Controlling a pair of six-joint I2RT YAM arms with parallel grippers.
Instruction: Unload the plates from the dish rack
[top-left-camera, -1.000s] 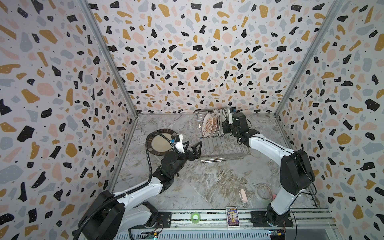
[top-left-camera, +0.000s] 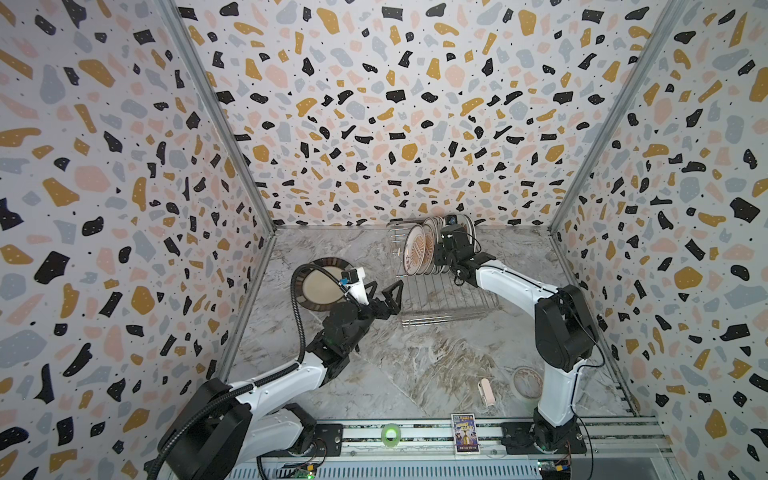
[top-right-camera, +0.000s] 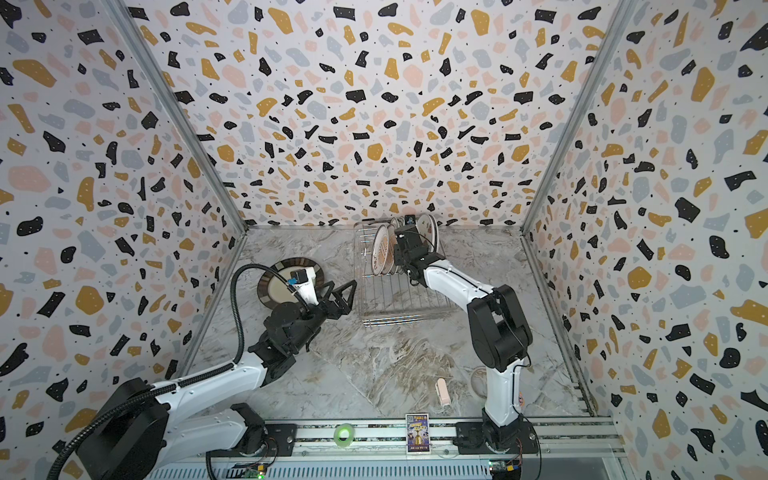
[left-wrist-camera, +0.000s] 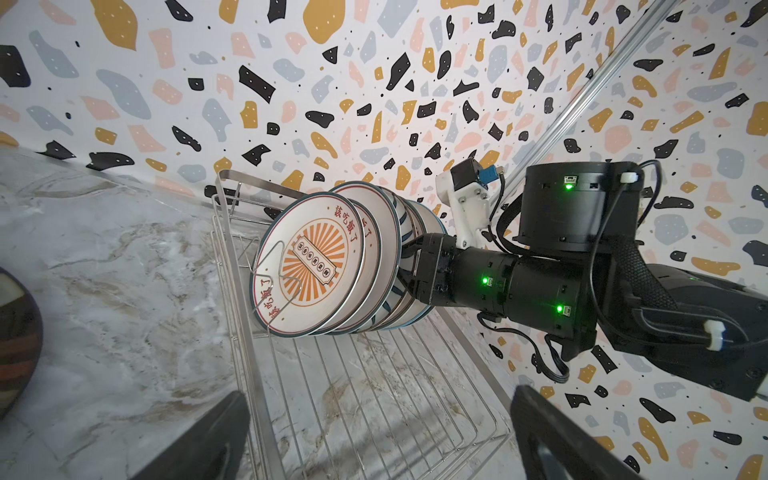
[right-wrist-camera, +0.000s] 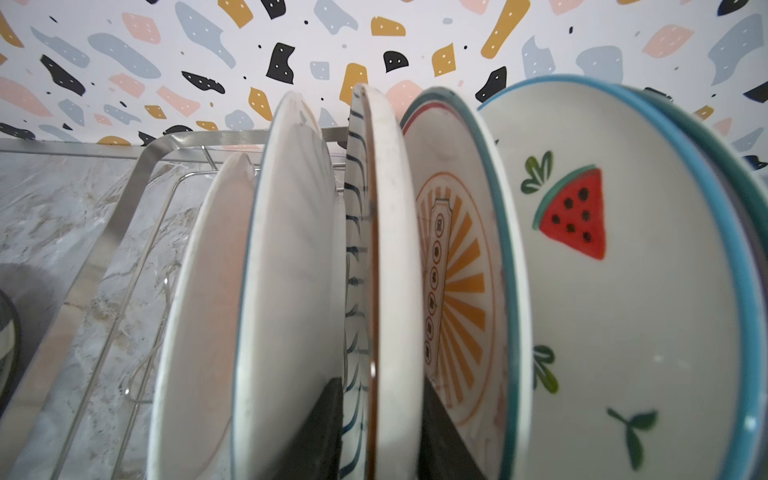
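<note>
Several plates stand on edge in the wire dish rack (top-left-camera: 448, 318). In the left wrist view, the front plate (left-wrist-camera: 281, 257) shows an orange sunburst. My right gripper reaches in among the plates, its fingers apart. In the right wrist view a brown-rimmed white plate (right-wrist-camera: 397, 264) and a striped plate (right-wrist-camera: 354, 240) lie between those fingers; firm contact cannot be made out. Right of them are another sunburst plate (right-wrist-camera: 460, 280) and a watermelon plate (right-wrist-camera: 608, 320). My left gripper (top-left-camera: 387, 286) stands open and empty, left of the rack.
A dark-rimmed plate (top-left-camera: 321, 284) lies flat on the marble table, left of the rack and partly behind my left arm. A small pinkish object (top-left-camera: 486, 392) and a ring (top-left-camera: 528, 382) lie near the front right. At the front middle lie a green round object and a colourful card.
My right gripper has moved left along the rack, from the right side of the row in among the plates. The left arm and the flat plate have stayed put.
</note>
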